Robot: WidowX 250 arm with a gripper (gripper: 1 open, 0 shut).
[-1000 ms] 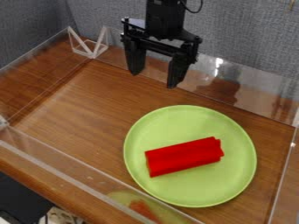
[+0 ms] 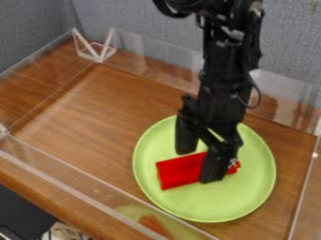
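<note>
My black gripper [image 2: 208, 148] hangs low over a light green round plate [image 2: 249, 195], open, its fingers straddling a red rectangular block [image 2: 178, 171] that lies on the plate. The gripper hides the right part of the block; whether the fingers touch it I cannot tell.
The wooden table [image 2: 82, 112] has free room to the left. A white wire frame [image 2: 90, 49] stands at the back left. Clear panels run along the edges. The clear panel at the front reflects the green plate and the red block.
My gripper has come forward and down from the back of the table to the red block. The block and plate show no clear movement.
</note>
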